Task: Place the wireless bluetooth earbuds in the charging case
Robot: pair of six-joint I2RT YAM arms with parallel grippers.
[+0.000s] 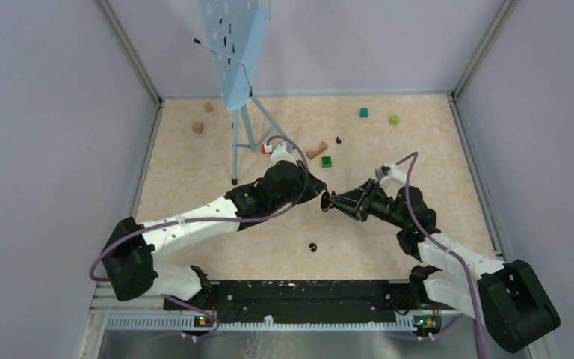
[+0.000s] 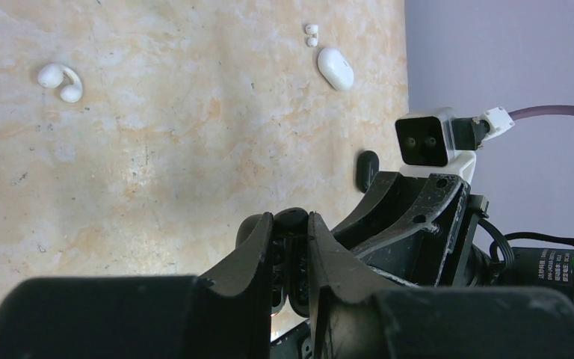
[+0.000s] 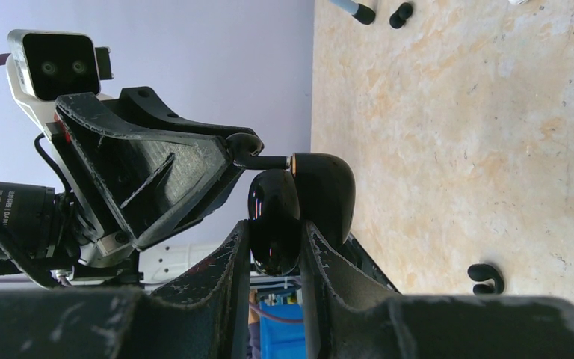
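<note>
A glossy black case (image 3: pixel 275 213), its two halves apart, is gripped between the fingertips of my right gripper (image 1: pixel 332 199). The second half (image 3: pixel 327 191) shows just behind the first. My left gripper (image 1: pixel 323 188) is shut on a small black rounded piece (image 2: pixel 291 218), seemingly an earbud. From this piece, in the right wrist view, a thin dark stem (image 3: pixel 265 162) reaches the case's edge; whether it is seated cannot be told. Both grippers meet above the middle of the table. A black earbud pair (image 3: pixel 486 278) lies below on the tabletop.
White earbuds (image 2: pixel 60 81), a white case (image 2: pixel 336 69), another small white pair (image 2: pixel 312 35) and a black oval object (image 2: pixel 368 170) lie on the table. A light-blue board on tripod legs (image 1: pixel 235 146) stands behind the left arm. Small blocks, one a green block (image 1: pixel 326 161), are scattered farther back.
</note>
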